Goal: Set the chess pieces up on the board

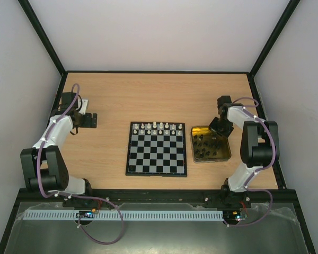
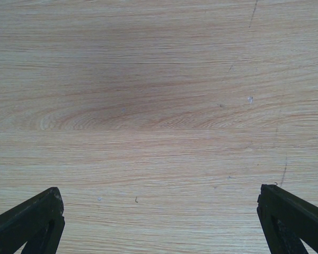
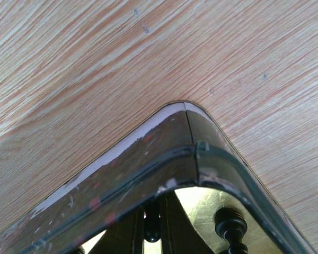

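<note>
At the middle of the top view lies the chessboard (image 1: 157, 153), its two far rows filled with white pieces (image 1: 158, 128). To its right is a gold tray (image 1: 196, 160) with several dark pieces (image 1: 205, 151) in it. My right gripper reaches into a corner of this tray. Its fingers (image 3: 176, 233) are shut on a black chess piece (image 3: 152, 222), whose rounded head shows between them. Another black piece (image 3: 230, 225) lies to the right of them. Far to the left, my left gripper stands open over bare table, nothing between its fingers.
The tray's wall (image 3: 164, 137) rises close in front of my right gripper. Bare wooden table (image 1: 153, 98) stretches behind the board and to its left. The board's near rows are empty.
</note>
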